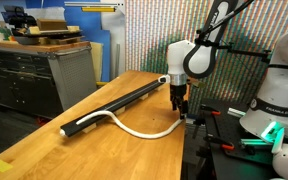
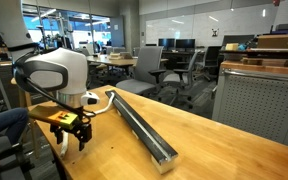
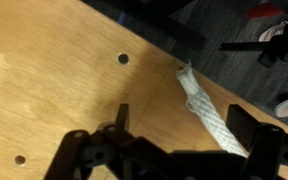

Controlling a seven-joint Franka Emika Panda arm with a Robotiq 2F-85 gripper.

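Note:
A white braided rope (image 1: 136,133) lies in a long curve on the wooden table, one end near the edge by the robot. In the wrist view that frayed rope end (image 3: 212,116) shows between the finger lines, nearer the right finger. My gripper is open and holds nothing. From the side, the gripper (image 1: 179,103) hangs low over the table close to the rope's end. How high its fingertips are above the wood is hard to tell.
A long black rail (image 1: 112,108) lies across the table behind the rope; its open end (image 2: 162,157) faces the second exterior camera. The table's left part (image 1: 44,155) is bare. Chairs (image 2: 149,65) and a grey cabinet (image 2: 257,105) stand beyond the table.

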